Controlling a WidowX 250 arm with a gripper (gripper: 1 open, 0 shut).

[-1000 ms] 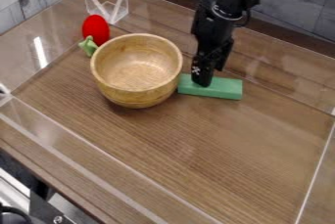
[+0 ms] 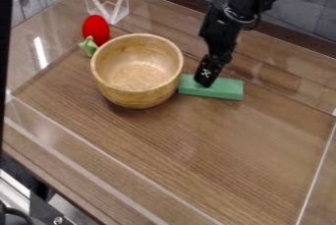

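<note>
The black gripper (image 2: 206, 75) reaches down from the top centre to the near-left end of a green block (image 2: 217, 89), which lies on the wooden table just right of a tan bowl (image 2: 137, 84). Whether the fingers are open or shut, and whether they touch the block, I cannot tell.
A red object (image 2: 96, 29) with a green part lies at the upper left, with a white wire-like object (image 2: 112, 6) behind it. The table's front and right areas (image 2: 237, 160) are clear.
The arm has shifted slightly over the last second around the green block's left end; the block and bowl look unmoved.
</note>
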